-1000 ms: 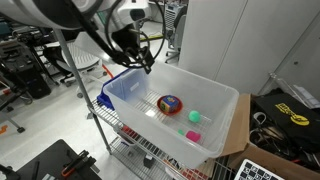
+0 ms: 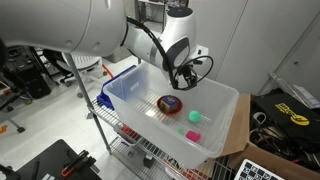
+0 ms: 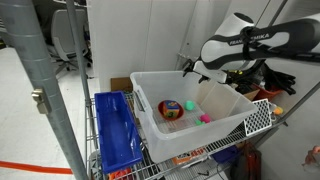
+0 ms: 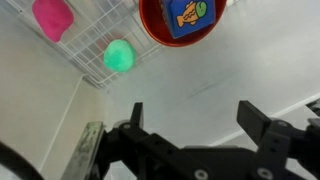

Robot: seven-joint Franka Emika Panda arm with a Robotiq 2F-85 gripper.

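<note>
Over the far side of the white bin [image 2: 135, 105] hangs my gripper [image 2: 187, 76], its fingers apart and nothing between them. In the wrist view the gripper has both fingers spread above the bin's pale inside. A red bowl [image 4: 157, 30] with a blue card or box [image 4: 190, 15] in it, marked with an orange fish, lies on the bin floor at the top of that view. Close by are a green ball [image 4: 119, 56] and a pink object [image 4: 52, 18]. Exterior view 2 shows the bowl [image 3: 171, 109] below and left of the gripper.
A blue tray [image 3: 118, 132] stands beside the bin on a wire rack [image 2: 128, 153]. At the bin's other end are a cardboard box [image 2: 238, 130] and dark clutter [image 2: 290, 120]. The bin walls rise around the objects; its floor has clear room.
My arm has swung rightward in exterior view 1, from the bin's left end to above its far side. The bowl, ball and pink object have stayed put.
</note>
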